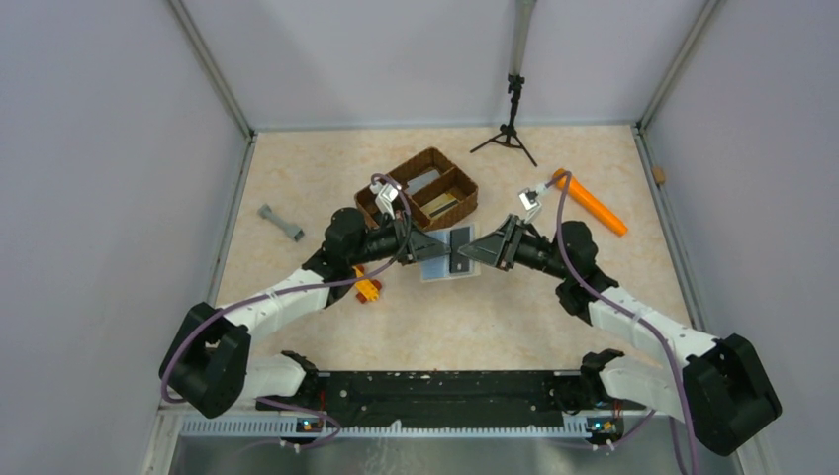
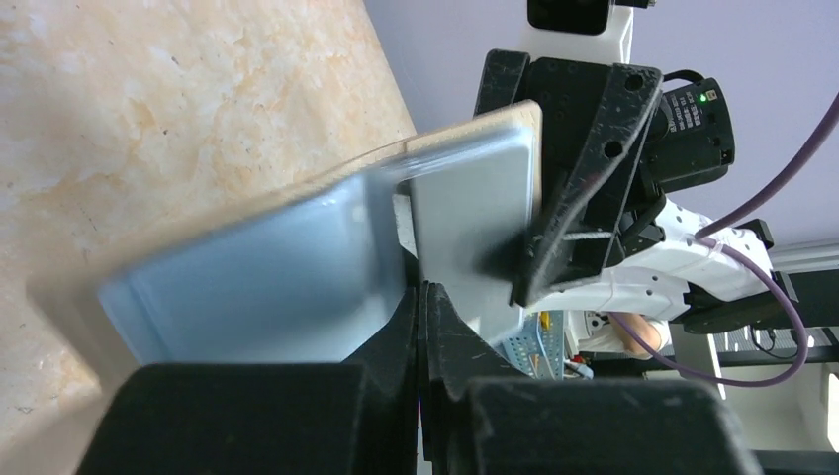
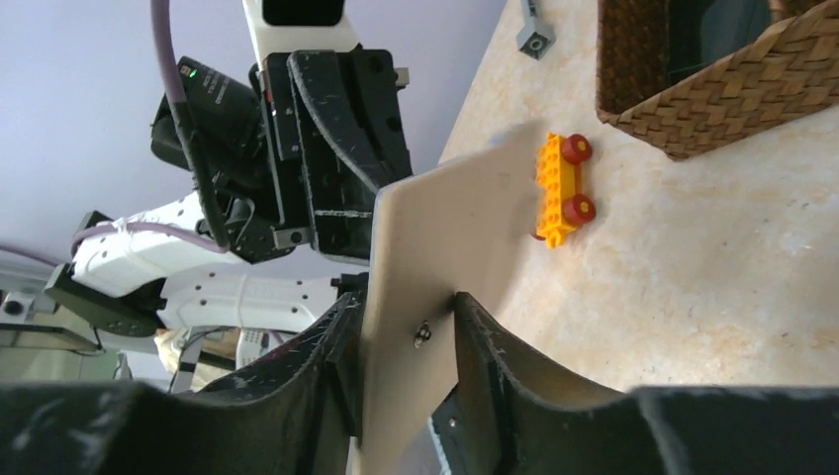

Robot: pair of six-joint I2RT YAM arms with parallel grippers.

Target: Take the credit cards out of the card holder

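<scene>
The card holder [image 1: 435, 270] is spread open between both arms, above the middle of the table. In the left wrist view its inside shows a light blue panel [image 2: 262, 282] and a grey one, framed in beige. My left gripper is shut with its tips against the dark middle of the holder; whether a thin layer is pinched there is unclear. My right gripper stands open, its fingers on either side of the holder's beige panel [image 3: 435, 233]. No separate credit card can be made out.
Behind the arms stands a woven basket [image 1: 466, 188] with compartments and flat items inside. A yellow toy car [image 1: 366, 287], a grey bolt-shaped piece [image 1: 281, 222] and an orange tube [image 1: 594, 203] lie around. The table front is clear.
</scene>
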